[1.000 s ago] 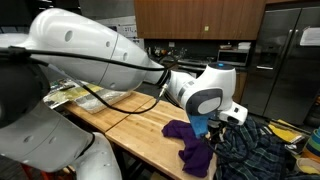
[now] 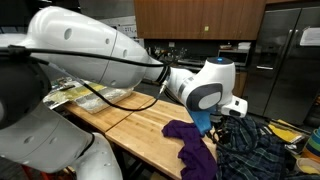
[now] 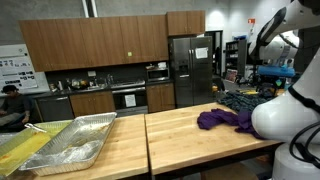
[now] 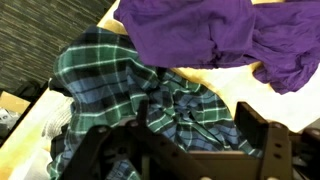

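A dark green and blue plaid cloth (image 4: 95, 75) lies crumpled at the table's right end; in exterior view 1 the same plaid cloth (image 2: 258, 150) spreads beside the gripper. Next to it a purple cloth (image 4: 200, 30) rests on the wooden tabletop, also seen as a purple cloth (image 2: 195, 150) left of the gripper. My gripper (image 2: 226, 134) hangs over the plaid cloth near the purple one. The wrist view shows the gripper with its fingers well apart, plaid fabric beneath them. No cloth is visibly pinched. Exact fingertip contact is hidden.
Foil trays (image 3: 72, 145) stand at the table's far end from the cloths. The wooden tabletop (image 3: 180, 135) between trays and cloths is bare. Several items, including a dark round object (image 2: 314, 142), crowd the right edge in exterior view 1.
The arm's wrist is slightly higher now than it was about a second ago. The cloths lie nearly as before.
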